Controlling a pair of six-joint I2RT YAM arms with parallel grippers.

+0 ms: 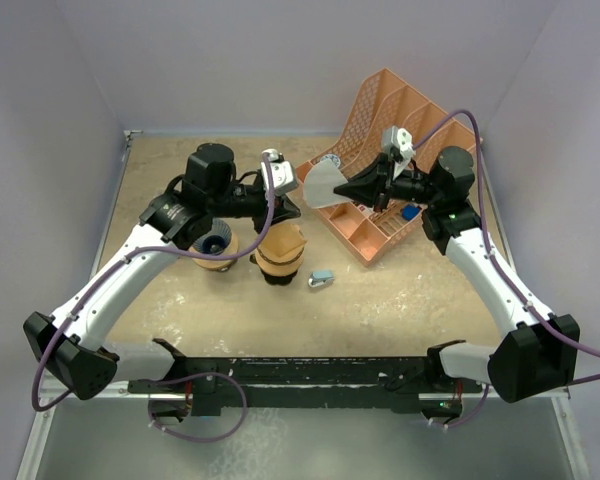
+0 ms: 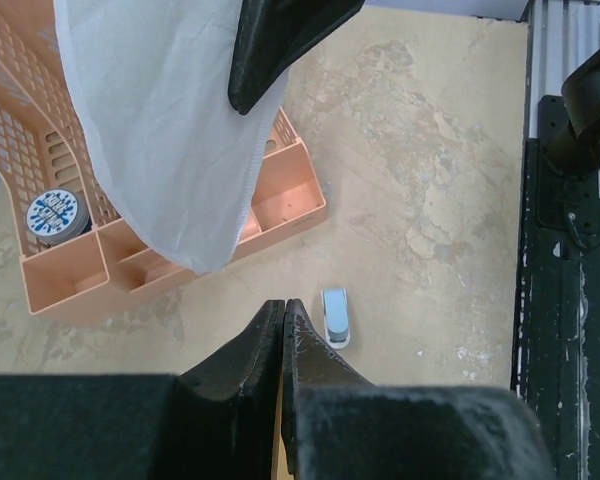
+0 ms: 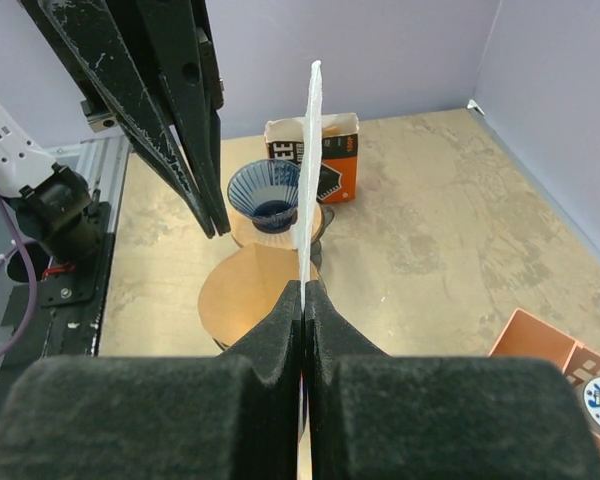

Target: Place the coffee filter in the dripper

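The white paper coffee filter [image 1: 323,184] hangs in the air, its broad face seen in the left wrist view and its thin edge in the right. My right gripper is shut on one end of it. My left gripper is shut with nothing between its fingers; the filter's free end [image 2: 202,255] is outside them, apart from the tips. Seen from the right wrist, the left fingertips [image 3: 218,222] stand left of the filter. The dark ribbed dripper [image 3: 267,195] sits in a light wooden ring, left of the filter in the top view.
A tan-topped holder [image 1: 280,252] stands below the left gripper. Near it lies a small blue-grey object [image 1: 321,278]. The orange compartment tray [image 1: 368,243] is behind and under the right gripper. A printed red-and-black box [image 3: 338,165] stands behind the dripper. The front table is clear.
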